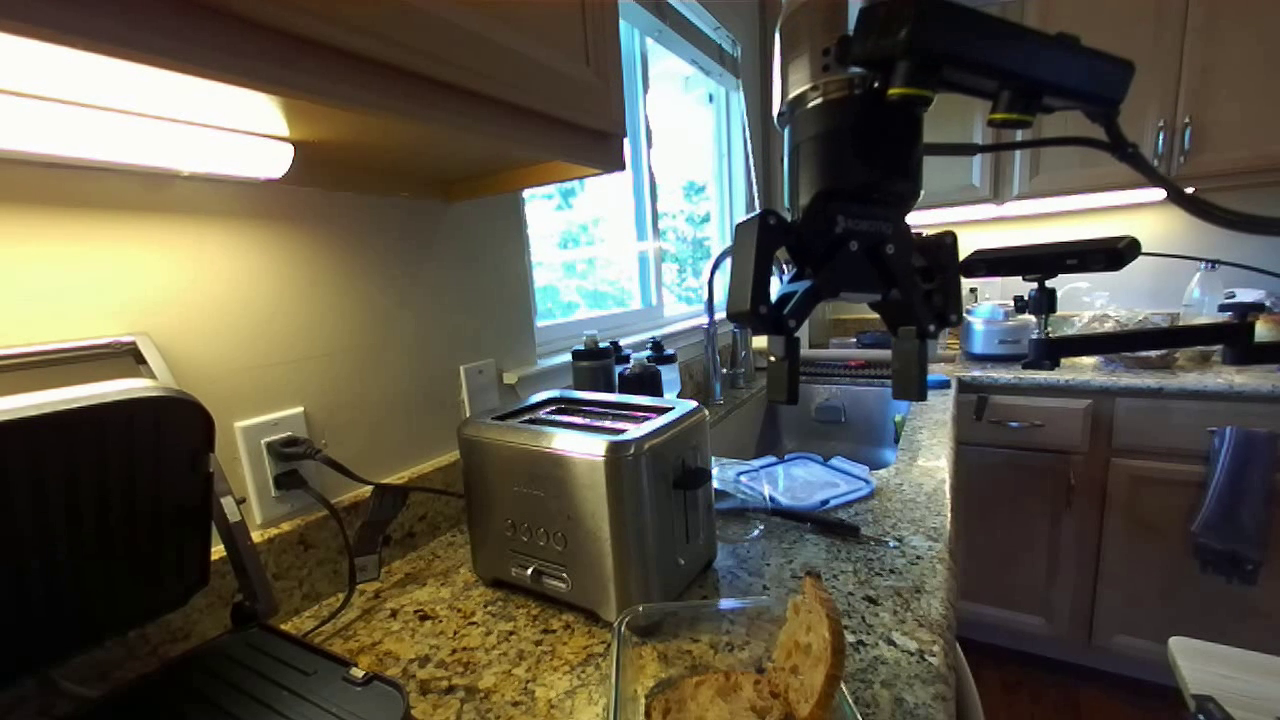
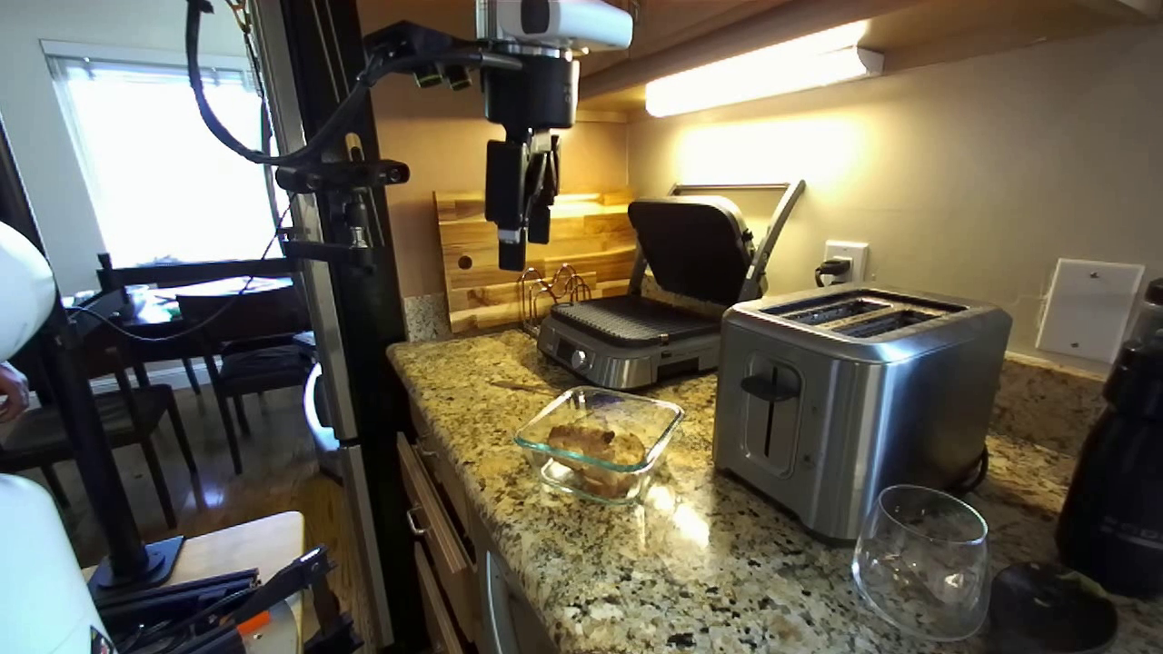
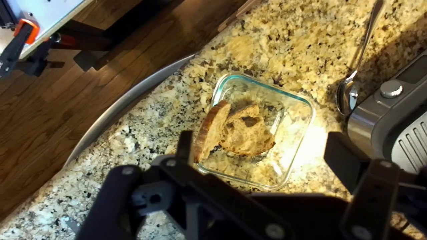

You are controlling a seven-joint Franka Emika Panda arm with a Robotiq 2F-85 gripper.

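Two pieces of brown bread lie in a square glass dish on the counter. In the wrist view one bread slice leans on the dish's left wall, and the other bread piece lies flat beside it. The glass dish stands between the toaster and the counter's front edge in exterior view 2. High above the counter, my gripper points down with its fingers wide apart and nothing between them. Its fingers reach into the lower part of the wrist view, nearest the leaning slice, well above it.
A steel two-slot toaster stands by the dish, its slots empty-looking from here. An opened grill press and a spoon lie farther along. A clear glass and a dark bottle stand past the toaster.
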